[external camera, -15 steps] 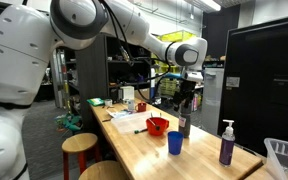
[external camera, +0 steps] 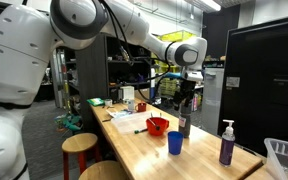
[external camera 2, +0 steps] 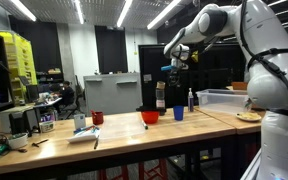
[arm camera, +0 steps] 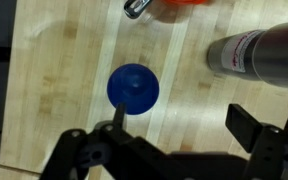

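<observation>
High over the wooden table, my gripper stands open with nothing between its fingers. In the wrist view a blue cup (arm camera: 133, 88) is seen from above, close to the left finger and lower down on the table. A grey bottle (arm camera: 259, 56) with a label is at the upper right of that view. Exterior view 1 shows the blue cup (external camera: 175, 143) in front of the bottle (external camera: 184, 124), with the red bowl (external camera: 158, 126) to their left. The gripper (external camera: 187, 99) hangs above and apart from all of them.
A pump bottle (external camera: 227, 144) stands near the table's right side, close to a clear bin (external camera: 283, 157). A utensil handle (arm camera: 136, 8) lies by the bowl. Two stools (external camera: 79, 143) are at the left. The table's near part is clear.
</observation>
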